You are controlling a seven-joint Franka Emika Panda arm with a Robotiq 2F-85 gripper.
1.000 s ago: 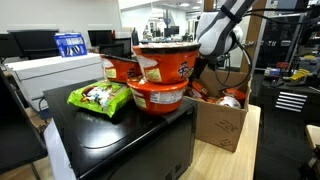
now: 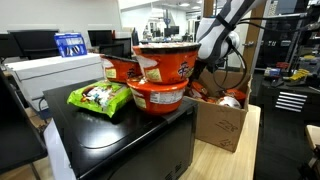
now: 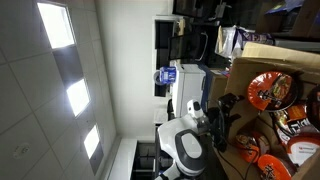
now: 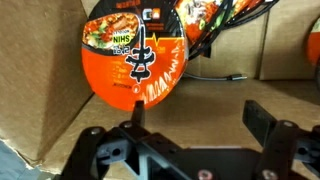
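Note:
In the wrist view my gripper points down into a cardboard box (image 4: 240,110), its black fingers wide apart with nothing between them. Just beyond the left finger lies a red-lidded noodle bowl (image 4: 128,60). Exterior view 1 has the gripper (image 2: 195,72) low over the far side of the box (image 2: 222,125), partly hidden behind stacked bowls. From exterior view 2, several red bowls (image 3: 272,91) show inside the box, and the white arm (image 3: 182,150) reaches in from the left.
Several red bowls (image 2: 160,97) are stacked on a black surface (image 2: 110,135), beside a green snack packet (image 2: 100,97). Inside the box, a black cable (image 4: 215,78) runs near the bowl. A bare cardboard stretch lies under the gripper.
The arm has shifted slightly and its gripper sits a little lower at the box. The bowls and packet in exterior view 1 look unmoved.

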